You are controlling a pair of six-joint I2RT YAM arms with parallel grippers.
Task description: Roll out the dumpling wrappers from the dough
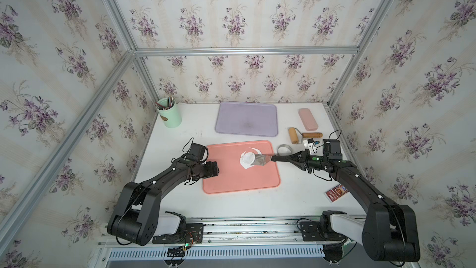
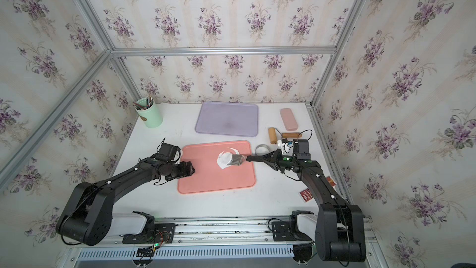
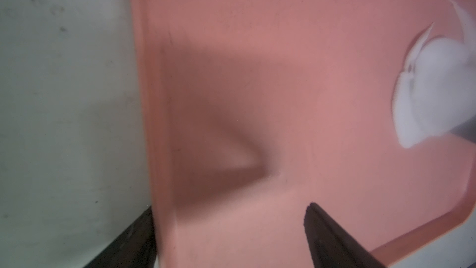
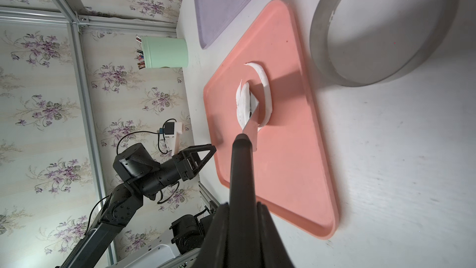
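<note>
White rolled dough lies on the pink board, right of its middle, as a round piece with a thin curved strip beside it. My right gripper is shut on a spatula with a black handle. Its grey blade points left, its front edge at the round piece. In the left wrist view the round piece bulges above the dough around it; how far the blade reaches underneath is hidden. Over the board's left edge, my left gripper stands open and empty.
A metal ring cutter stands right of the board, with a wooden roller behind it. The purple tray lies empty at the back. A green cup of tools is at back left.
</note>
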